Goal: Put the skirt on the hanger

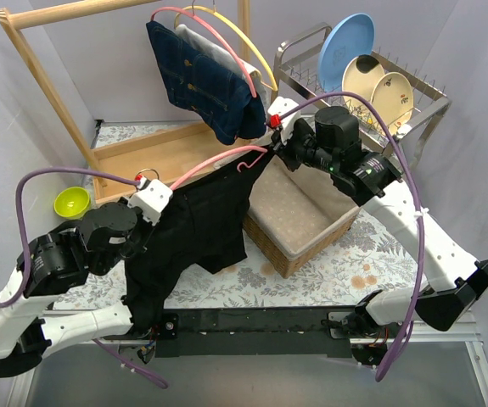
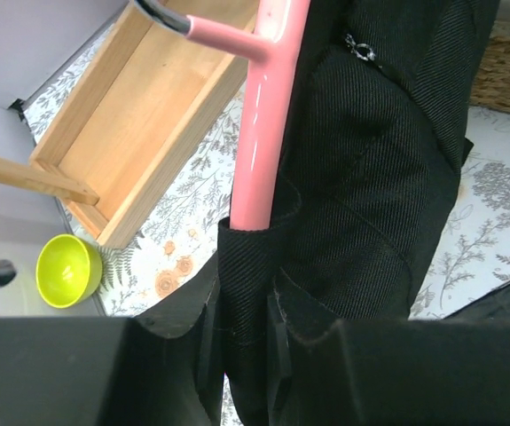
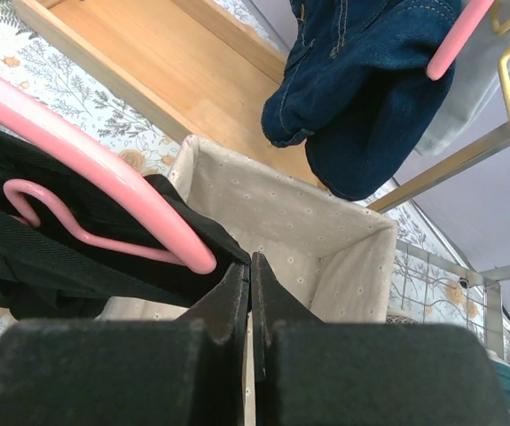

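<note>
The black skirt [image 1: 197,229] is stretched along a pink hanger [image 1: 218,158] between my grippers. In the left wrist view the hanger [image 2: 262,142] runs into the dark waistband [image 2: 250,253], and my left gripper is shut on this skirt and hanger end, the bar hidden inside the cloth. In the right wrist view my right gripper is shut at the skirt's far waist corner, beside the hanger's tip [image 3: 200,257] and small hook [image 3: 59,213]; the cloth reaches its fingertips.
A wooden rack [image 1: 48,76] holds jeans [image 1: 197,85] on hangers at the back. A lined basket [image 1: 303,233] lies beneath my right gripper, a dish rack [image 1: 430,114] behind it at right. A green bowl [image 1: 72,203] stands at left.
</note>
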